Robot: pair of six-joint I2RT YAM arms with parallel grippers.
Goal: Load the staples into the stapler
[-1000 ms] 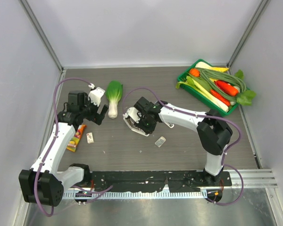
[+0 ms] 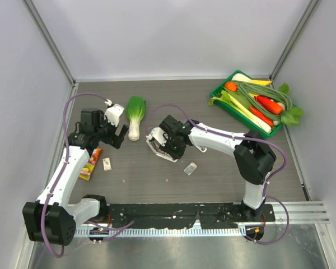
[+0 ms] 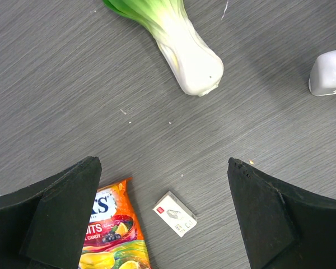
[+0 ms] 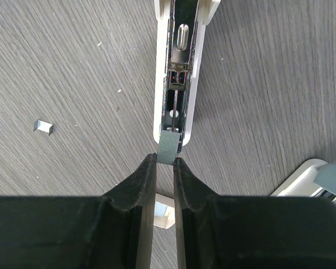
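Observation:
The stapler [image 4: 158,101] lies on the table with its metal channel exposed, running up the right wrist view. A short grey staple strip [image 4: 168,147] sits between the fingertips of my right gripper, over the channel's near end; whether it rests in the channel I cannot tell. From above, that arm covers much of the stapler [image 2: 167,157]. My left gripper is open above bare table, nothing between its fingers. In the left wrist view, a white end of the stapler [image 3: 327,74] shows at the right edge.
A small loose staple piece [image 4: 44,127] lies in front of the stapler. Small boxes [image 2: 190,168] [image 2: 106,164], a snack bag [image 2: 90,164] and a leafy vegetable [image 2: 135,116] lie around. A green vegetable basket [image 2: 215,91] stands back right. Front middle table has a small box and a loose staple piece on it.

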